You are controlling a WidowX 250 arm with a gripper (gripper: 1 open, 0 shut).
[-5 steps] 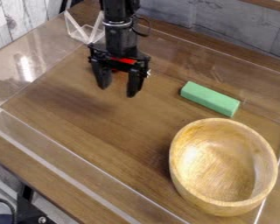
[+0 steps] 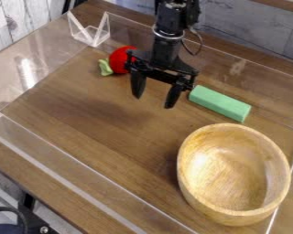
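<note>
My black gripper (image 2: 156, 87) hangs over the back middle of the wooden table, its two fingers spread open with nothing seen between them. Behind it to the left lies a red rounded object (image 2: 122, 60) with a small pale green part, partly hidden by the gripper. A green block (image 2: 220, 103) lies just right of the gripper. A large wooden bowl (image 2: 233, 173) sits at the front right.
A clear holder (image 2: 91, 29) stands at the back left corner. The grey wall borders the back. The left and middle front of the table (image 2: 100, 137) are bare.
My gripper has moved to the right, toward the green block, uncovering more of the red object. The bowl and block have not moved.
</note>
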